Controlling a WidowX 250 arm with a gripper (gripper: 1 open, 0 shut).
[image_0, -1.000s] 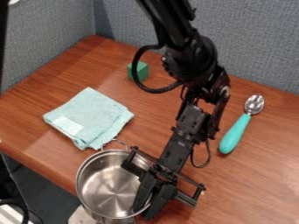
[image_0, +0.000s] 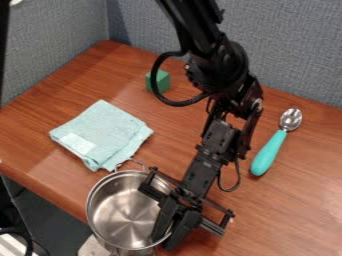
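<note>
A steel pot (image_0: 118, 208) stands at the table's front left edge, near the bottom of the view. My black gripper (image_0: 177, 215) is down at the pot's right side, over its rim. The fingers are dark against the arm, and whether they hold the rim is unclear.
A folded pale blue cloth (image_0: 102, 133) lies left of the arm, behind the pot. A small green block (image_0: 158, 81) is at the back. A spoon with a turquoise handle (image_0: 270, 151) lies on the right. The wooden table (image_0: 60, 85) is clear at back left and front right.
</note>
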